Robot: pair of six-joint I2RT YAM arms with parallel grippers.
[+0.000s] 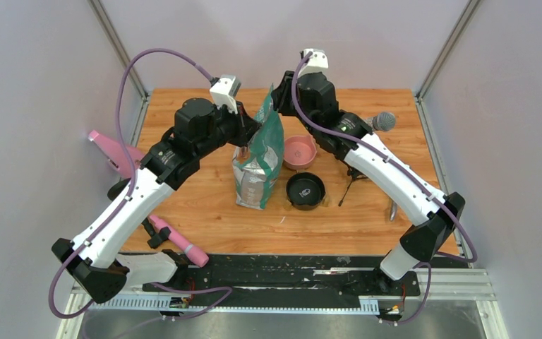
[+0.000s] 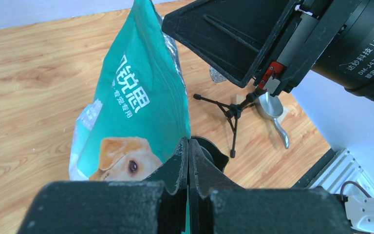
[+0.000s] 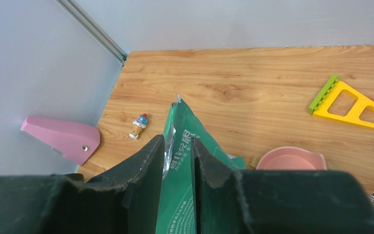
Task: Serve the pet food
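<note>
The green pet food bag [image 1: 257,176] stands upright at the table's centre, its top pointed. My left gripper is shut at the bag's side edge; whether bag material is between its fingers is unclear. My right gripper is part open above the bag's top, which shows between and below its fingers. A pink bowl [image 1: 299,148] and a black bowl [image 1: 305,188] sit right of the bag.
A microphone [image 1: 384,120] on a small tripod [image 2: 233,112], a metal scoop [image 2: 270,107] and a yellow toy [image 3: 350,112] occupy the right and back. Pink objects [image 1: 183,240] lie at the left.
</note>
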